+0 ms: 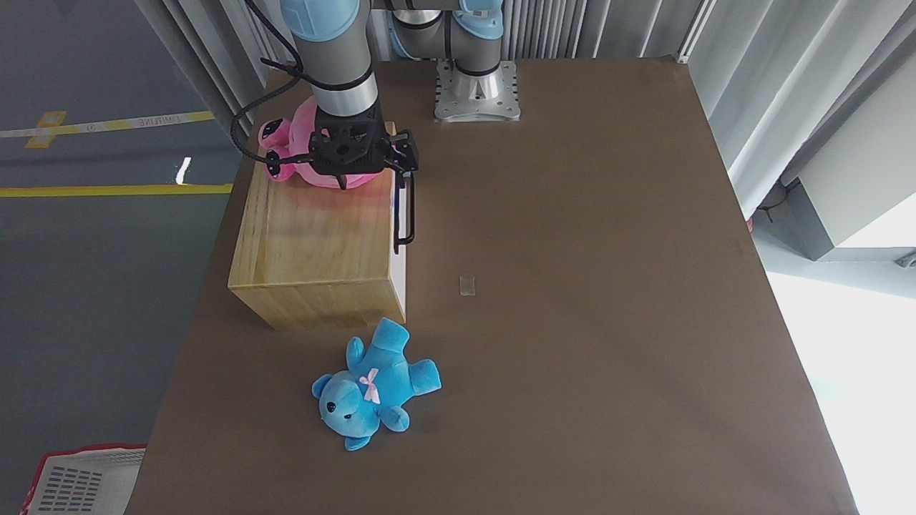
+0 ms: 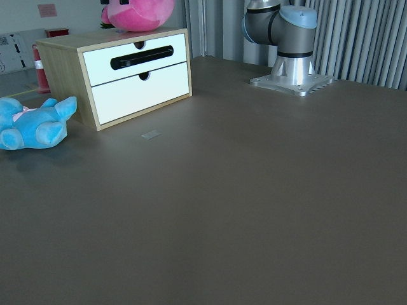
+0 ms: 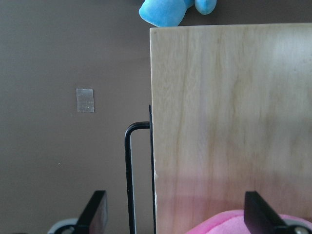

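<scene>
A wooden two-drawer cabinet with white drawer fronts and a black handle stands on the table, both drawers shut. A round pink plush sits on its top, partly under my arm in the front view. My gripper is above the cabinet's handle-side top edge, near the plush, its two fingers wide apart, open, with the edge and handle seen between them from above. A blue teddy bear lies on the table beside the cabinet's end.
The brown table is clear over its whole right part, apart from the robot's base at the back. A small clear patch lies by the cabinet. A basket is on the floor off the table's left side.
</scene>
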